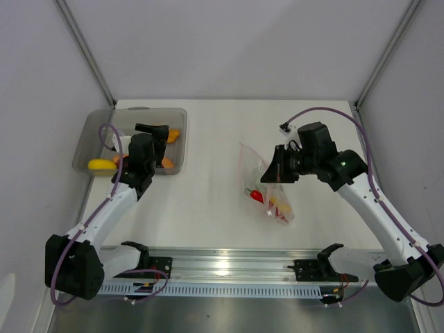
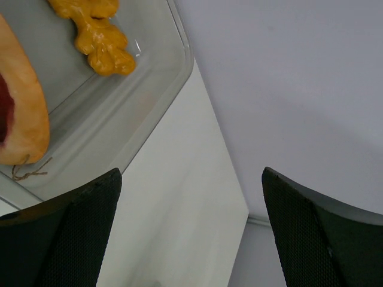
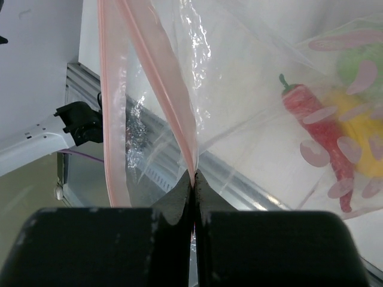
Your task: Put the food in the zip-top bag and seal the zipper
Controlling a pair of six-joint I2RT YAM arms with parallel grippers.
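The zip top bag [image 1: 250,173] stands on the table at right, holding a red pepper [image 3: 317,128] and yellow and green items. My right gripper is shut on the bag's pink zipper edge. My left gripper [image 1: 152,139] is over the food bin at left, open with nothing between its fingers. In the left wrist view a bread item with red filling [image 2: 24,113] and a yellow-orange piece [image 2: 105,48] lie in the bin.
The grey bin [image 1: 156,113] sits at the table's back left, with a yellow item [image 1: 102,164] at its front. The middle of the white table [image 1: 208,146] is clear. Walls border the table.
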